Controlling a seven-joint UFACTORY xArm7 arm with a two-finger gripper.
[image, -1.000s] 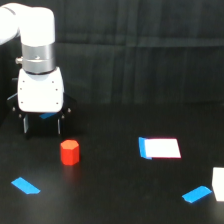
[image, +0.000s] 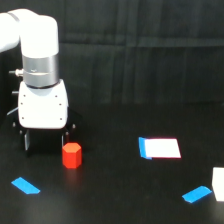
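Note:
A red block (image: 72, 155) stands upright on the black table at the left of the camera view. The white and silver arm comes down from the upper left. My gripper (image: 46, 145) is low over the table, its two dark fingers spread apart, and no object can be made out between them. The block is outside the fingers, right by the right-hand one. Whether that finger touches it cannot be told against the dark background.
A blue piece (image: 26, 186) lies flat at the front left, another blue piece (image: 197, 194) at the front right. Farther back is a white rectangle (image: 162, 148) with red and blue edges. A white object (image: 218, 184) is cut off at the right edge. Mid-table is clear.
The arm has come forward, bringing my gripper closer to the block. The red block sits slightly farther right and nearer the camera than before.

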